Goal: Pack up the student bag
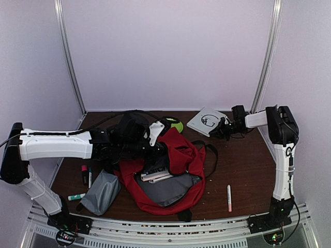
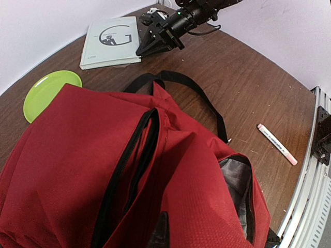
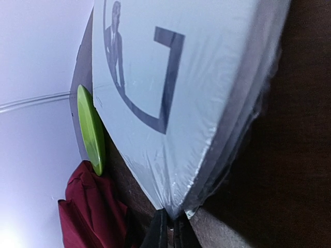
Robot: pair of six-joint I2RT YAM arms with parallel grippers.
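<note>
The red backpack (image 1: 145, 191) lies open at the centre, white items inside. My left gripper (image 1: 155, 152) is over it; red fabric fills the left wrist view, where its fingers are not clearly visible. A white book (image 1: 199, 121) with a G logo lies at the back right, also in the left wrist view (image 2: 108, 39). My right gripper is shut at the book's near corner, its fingertips against the shiny wrapping; whether it grips that corner is hard to tell.
A green plate (image 2: 49, 93) lies behind the bag. A grey pouch (image 1: 101, 194) and several markers lie at the left, a pink marker (image 1: 229, 198) at the front right. The table's right middle is clear.
</note>
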